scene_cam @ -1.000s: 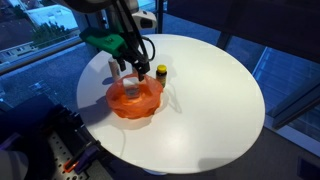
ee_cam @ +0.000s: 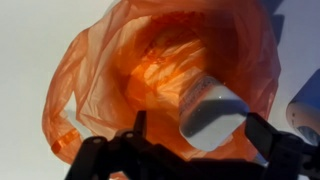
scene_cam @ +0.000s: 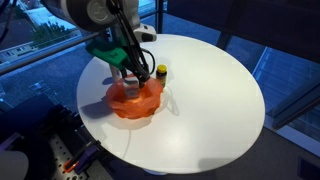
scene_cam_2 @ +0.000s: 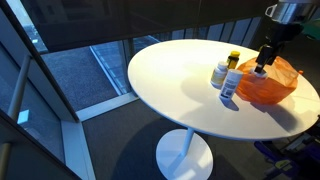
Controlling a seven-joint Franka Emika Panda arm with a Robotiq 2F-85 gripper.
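An orange plastic bag (scene_cam: pixel 147 103) stands with its mouth open on the white round table. Inside it a white bottle (ee_cam: pixel 212 112) leans at a slant, with its pale end toward the wrist camera. My gripper is open over the bag, its fingers apart on either side of the bottle's near end. Whether they touch the bottle, I cannot tell. In exterior view 2 the gripper (scene_cam_2: pixel 262 69) reaches down at the bag's near edge, partly covering the bottle.
Two white bottles (scene_cam_2: pixel 219 73) and a dark bottle with a yellow cap (scene_cam_2: pixel 233 60) stand beside the bag. Another white bottle (ee_cam: pixel 304 120) shows at the wrist view's right edge. Much of the table (scene_cam: pixel 215 100) is clear.
Over the last second my gripper has come down toward the bag and the bottle in it. The bag and the yellow-capped bottle stay in place.
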